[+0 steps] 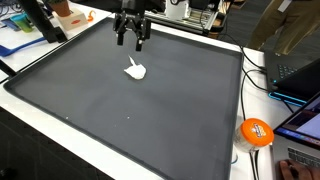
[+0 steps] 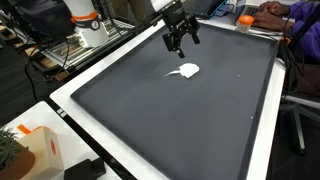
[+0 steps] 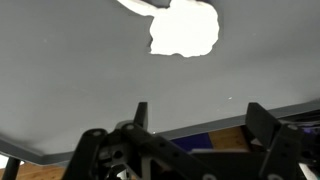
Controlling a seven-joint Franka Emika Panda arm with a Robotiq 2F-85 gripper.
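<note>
A flat white piece with a thin tail lies on the dark grey board; whether it is paper, cloth or something else I cannot tell. In the wrist view the same white piece sits at the top, beyond my fingertips. My gripper is open, its two dark fingers wide apart with only bare board between them. From the second exterior view, the gripper hangs above the board, just behind the white piece and apart from it.
The grey board is otherwise bare, with broad free room toward the front. An orange-lidded container stands off its right side near a laptop. Various items crowd the table's far left corner. A person sits beyond the board.
</note>
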